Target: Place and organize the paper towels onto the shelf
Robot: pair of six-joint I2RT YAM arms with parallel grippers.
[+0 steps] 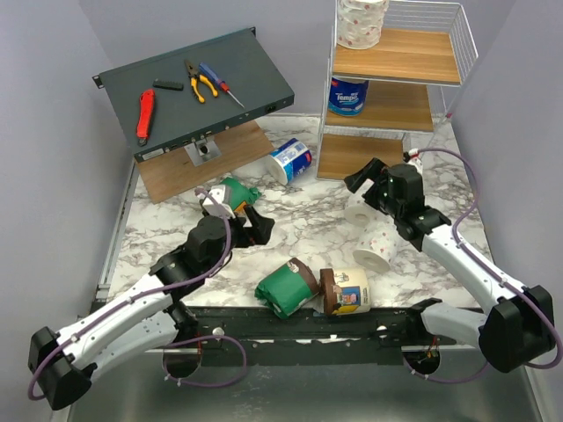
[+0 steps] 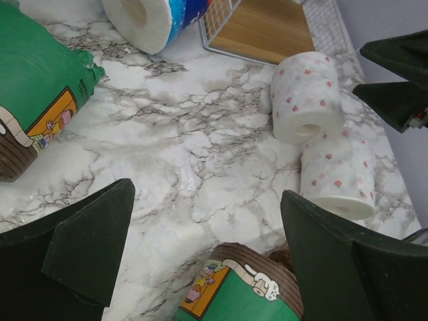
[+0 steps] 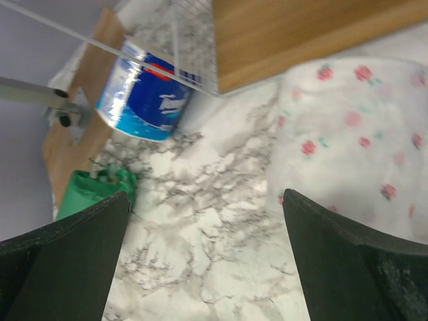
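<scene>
My left gripper (image 1: 258, 227) stands open above the table, just right of a green-wrapped roll (image 1: 239, 195) that the arm partly hides; nothing is between its fingers. My right gripper (image 1: 363, 178) is also open and empty, over the upper of two white flowered rolls, in front of the shelf (image 1: 361, 158). In the left wrist view that upper flowered roll (image 2: 306, 93) touches the lower one (image 2: 338, 170). A blue roll (image 1: 291, 161) lies by the shelf's left side. On the shelf stand a blue Tempo roll (image 1: 347, 96) and, above it, a flowered roll (image 1: 360, 22).
Near the front edge lie a green roll (image 1: 287, 287) and a brown and cream roll (image 1: 347, 291). At the back left a dark raised panel (image 1: 198, 88) holds tools, with a wooden board (image 1: 237, 149) below. The table's middle is bare.
</scene>
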